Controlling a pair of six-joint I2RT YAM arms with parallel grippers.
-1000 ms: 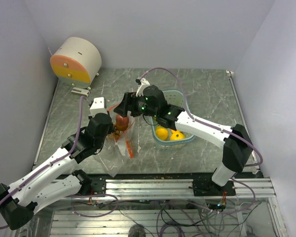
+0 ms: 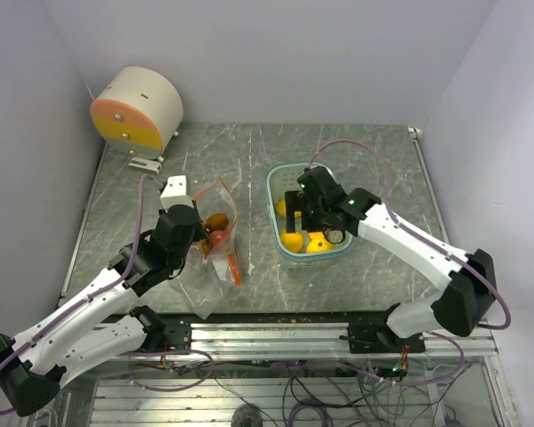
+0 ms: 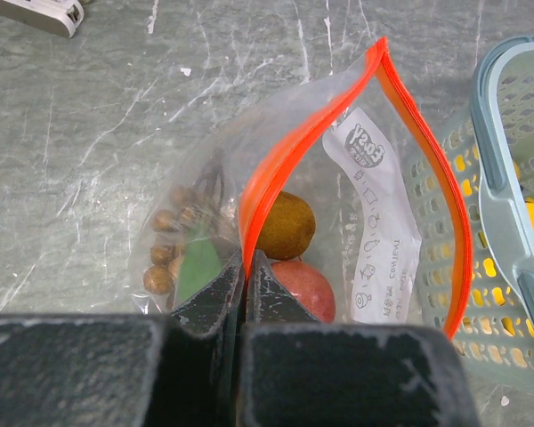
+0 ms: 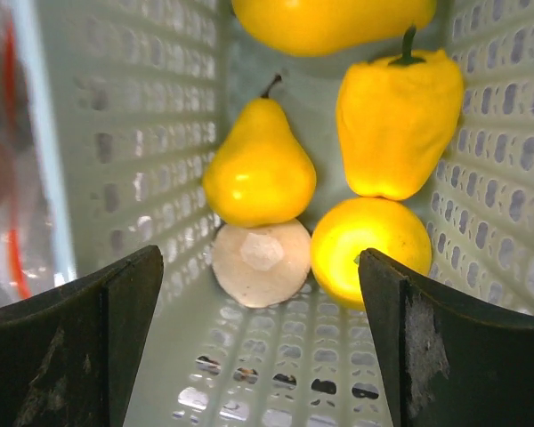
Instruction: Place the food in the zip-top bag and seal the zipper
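Observation:
The zip top bag [image 3: 383,222] with its orange zipper stands left of the basket, held by my left gripper, which is shut on its edge. Inside show a brown fruit [image 3: 287,222], a red fruit [image 3: 304,289] and several small round items. My right gripper is over the plastic basket [image 4: 133,133], its fingers apart with nothing between them. In the basket lie a yellow pear [image 4: 258,169], a yellow pepper [image 4: 396,120], a round yellow fruit [image 4: 369,240], a pale round item [image 4: 260,267] and another yellow piece [image 4: 334,18].
A cream rounded box [image 2: 133,107] with an orange and yellow front stands at the back left, near a small white object [image 2: 146,165]. Grey counter [image 2: 249,142] is clear behind the bag and at the right of the basket.
My right gripper has moved from over the bag rightward and into position low over the basket. The left arm holds still on the bag.

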